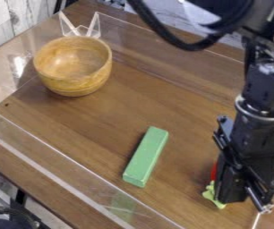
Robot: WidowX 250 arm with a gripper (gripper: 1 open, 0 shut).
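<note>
My black gripper (240, 186) is low at the right of the table, over a small red object with a yellow-green part (214, 195), which it mostly hides. Whether its fingers are open or shut, or hold anything, is unclear. A long green block (146, 156) lies flat to the left of the gripper.
A wooden bowl (72, 79) sits at the upper left. The wooden table (80, 125) is clear behind the green block. Clear panels edge the left and front, and cables arch over the top right.
</note>
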